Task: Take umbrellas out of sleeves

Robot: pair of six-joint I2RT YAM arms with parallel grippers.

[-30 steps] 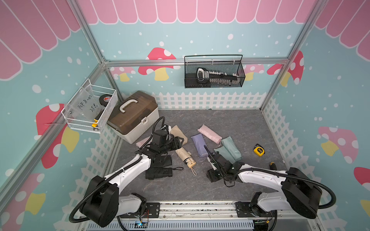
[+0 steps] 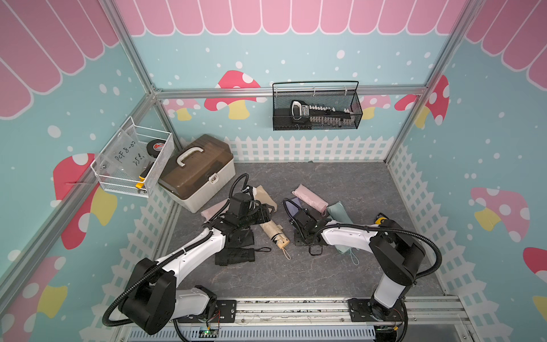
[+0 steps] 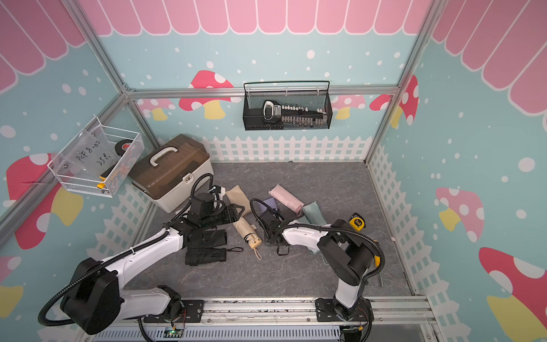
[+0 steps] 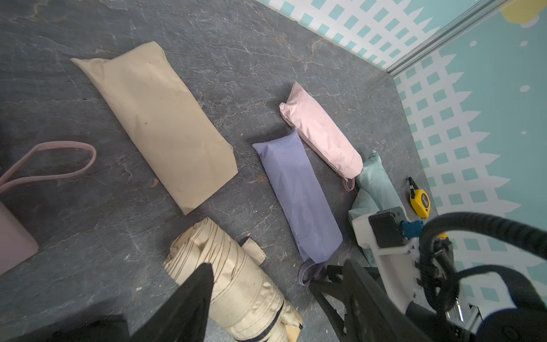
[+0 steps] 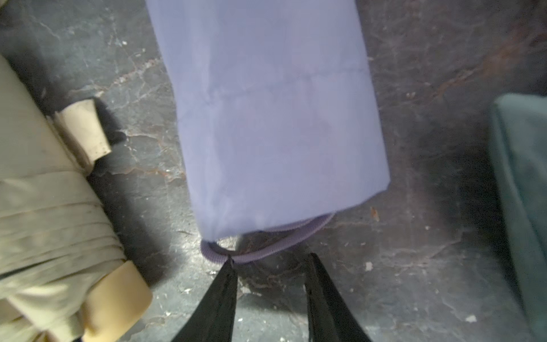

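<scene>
A purple sleeve [image 4: 296,193] lies with its cord loop just beyond my right gripper. Its fingertips stand a little apart over the floor; whether anything is between them I cannot tell. My left gripper is open above a beige rolled umbrella [image 4: 228,273]. Behind it lies a flat beige sleeve [image 4: 159,125]. A pink sleeved umbrella [image 4: 322,131] and teal sleeves [image 5: 521,199] lie to the right. A black umbrella [image 2: 234,256] lies front left, and another pink item [image 4: 11,236] is partly visible at the left.
A toolbox [image 2: 196,171] stands at the back left. A white basket [image 2: 132,159] and a black basket [image 2: 316,108] hang on the walls. A yellow tape measure [image 3: 357,222] lies at the right. The floor at the back right is clear.
My right arm has moved left and toward the back, bringing its gripper over to the purple sleeve's cord end. The left arm has barely moved.
</scene>
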